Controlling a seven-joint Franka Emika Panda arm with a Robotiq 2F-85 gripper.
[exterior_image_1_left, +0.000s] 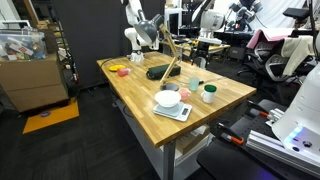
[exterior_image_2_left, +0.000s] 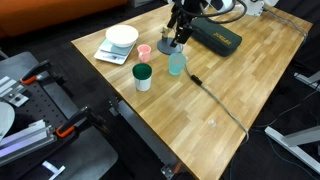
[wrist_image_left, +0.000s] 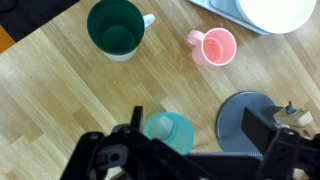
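My gripper stands open over the table, with nothing between its fingers. Below it, in the wrist view, a teal cup (wrist_image_left: 168, 132) sits near the left finger, and part of a dark grey round base (wrist_image_left: 236, 112) shows by the right finger. A green mug with a white handle (wrist_image_left: 115, 30) is at the upper left, and a pink mug (wrist_image_left: 213, 47) at the upper middle. The white bowl (exterior_image_2_left: 122, 35) rests on a kitchen scale in exterior view 2, where the teal cup (exterior_image_2_left: 177, 64) stands right of the green mug (exterior_image_2_left: 142, 76).
A dark green case (exterior_image_2_left: 215, 37) lies behind the cups. A cable (exterior_image_2_left: 218, 100) runs forward across the wooden table (exterior_image_2_left: 195, 125), whose front right area is otherwise clear. Yellow and red items (exterior_image_1_left: 118, 68) lie at the table's far end.
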